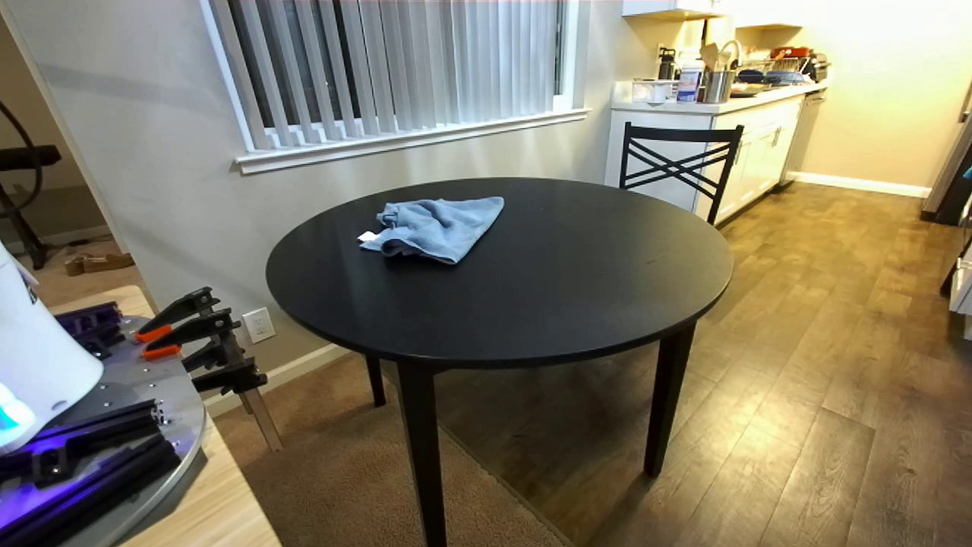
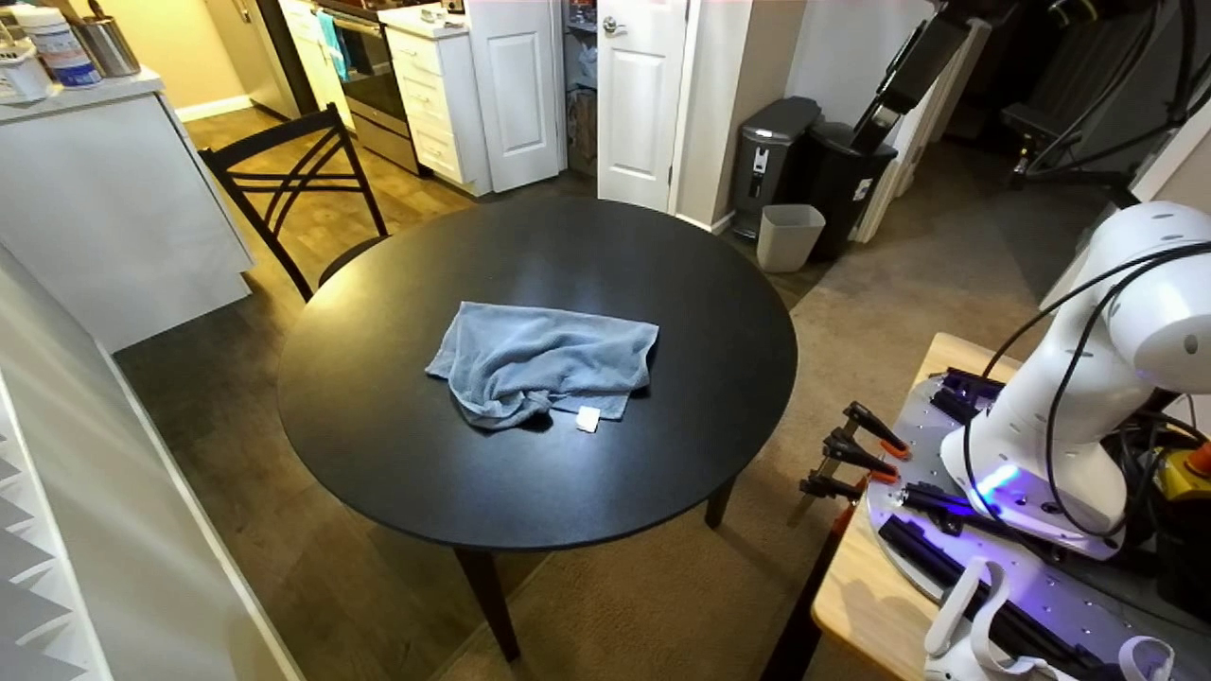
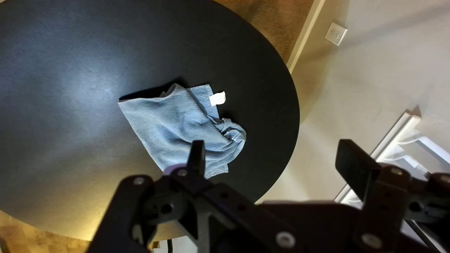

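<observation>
A blue cloth (image 1: 442,228) lies crumpled and partly folded over on the round black table (image 1: 565,273), toward the window side. In the wrist view the cloth (image 3: 177,122) shows a bunched corner and a small white tag (image 3: 217,98) on its edge. My gripper is open, its two dark fingers wide apart with nothing between them. The left finger (image 3: 196,156) overlaps the cloth's lower part in this view, but the gripper appears well above the table. Neither exterior view clearly shows the gripper's fingers.
A black chair (image 2: 289,187) stands at the table's far side. The wall with its window blinds (image 1: 410,64) runs close behind the table. Clamps (image 2: 857,448) hold the robot's base to a wooden stand (image 2: 851,602). Most of the tabletop is bare.
</observation>
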